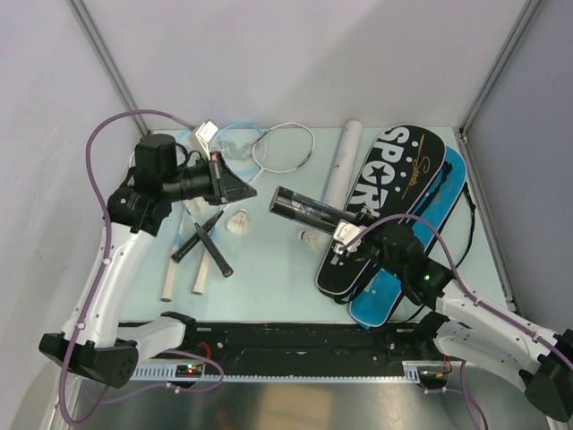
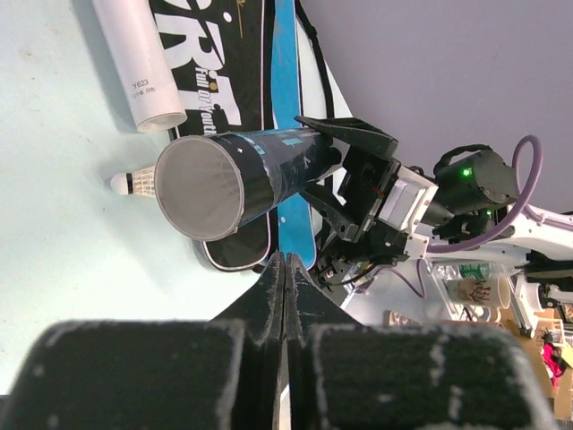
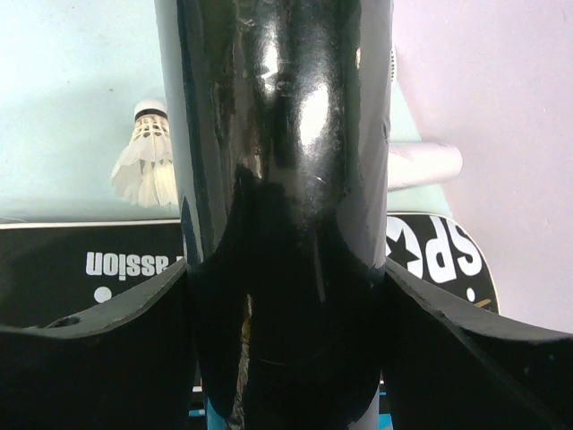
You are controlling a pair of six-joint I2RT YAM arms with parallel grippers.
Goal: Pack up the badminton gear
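Note:
A dark shuttlecock tube [image 1: 309,211] hangs above the table, my right gripper [image 1: 351,229] shut around its far end. Its near end, pale and round, faces the left arm in the left wrist view. My left gripper [image 1: 242,190] is shut with nothing between its fingers, a gap to the left of the tube. One shuttlecock [image 1: 237,222] lies below the left gripper. Another shuttlecock [image 3: 150,154] lies beside the black bag, partly hidden by the tube from above. Rackets with white frame [image 1: 288,170] and blue frame [image 1: 255,125] lie at the back, partly behind the left arm.
A black racket bag [image 1: 394,161] and a blue racket bag [image 1: 376,305] lie on the right side. A white tube [image 1: 344,161] lies left of them. Racket handles [image 1: 215,254] cross at the left. The table's front middle [image 1: 269,291] is clear.

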